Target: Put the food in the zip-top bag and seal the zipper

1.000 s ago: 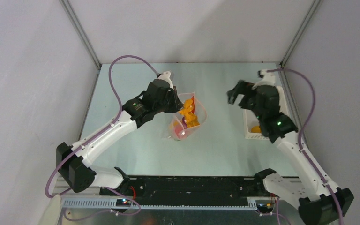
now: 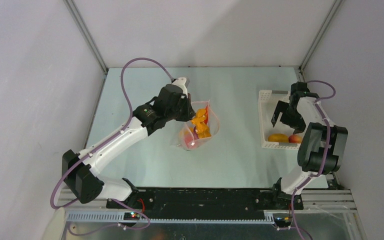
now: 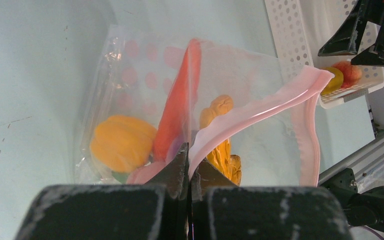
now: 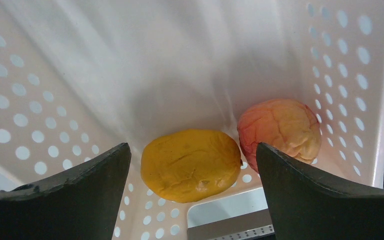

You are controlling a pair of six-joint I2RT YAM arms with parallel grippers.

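In the top view the zip bag (image 2: 198,140) stands open near mid-table, holding yellow, red and orange food items. My left gripper (image 2: 189,112) is shut on its rim, pinching the pink zipper edge (image 3: 260,107) in the left wrist view. My right gripper is open over the white basket (image 2: 267,110), above a yellow mango-like fruit (image 4: 190,162) and a red-orange peach-like fruit (image 4: 280,127), with its fingers either side of the yellow one and nothing clearly held.
The table (image 2: 235,165) is clear between bag and basket and left of the bag. Walls border the table at the back and both sides, close to the right arm.
My right gripper has swung from the table's middle-right to over the basket, angled down at the fruit. The left gripper and bag have barely moved.
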